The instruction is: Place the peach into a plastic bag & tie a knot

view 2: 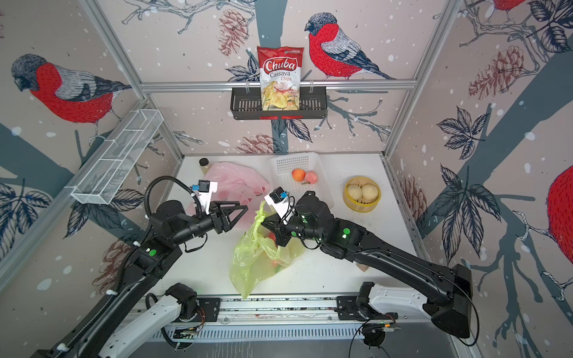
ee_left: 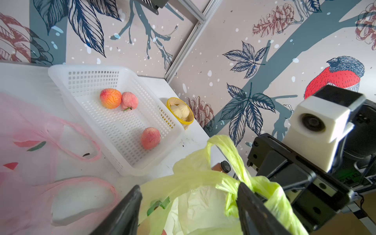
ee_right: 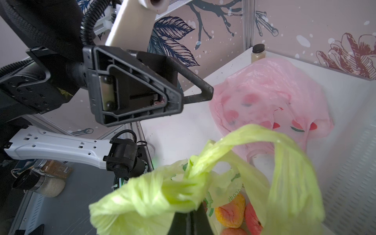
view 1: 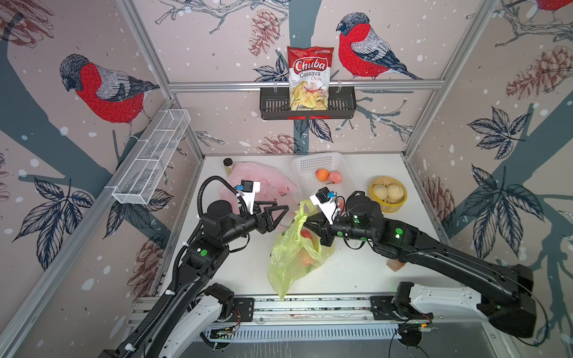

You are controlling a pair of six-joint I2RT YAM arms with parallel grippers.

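Note:
A yellow-green plastic bag [view 1: 292, 268] hangs from my right gripper, which is shut on its twisted top and handle. Peaches [ee_right: 231, 211] show inside the bag. My left gripper [view 1: 277, 214] stands open just left of the bag's top, nothing between its fingers; in the left wrist view the bag's handle loop [ee_left: 219, 143] rises in front of it. Whether the twist forms a knot I cannot tell.
A white basket [ee_left: 117, 137] with several peaches stands at the back. A pink bag [ee_right: 270, 98] lies back left with a jar [ee_right: 258, 54] behind it. A yellow steamer with buns [view 1: 388, 194] is at the right.

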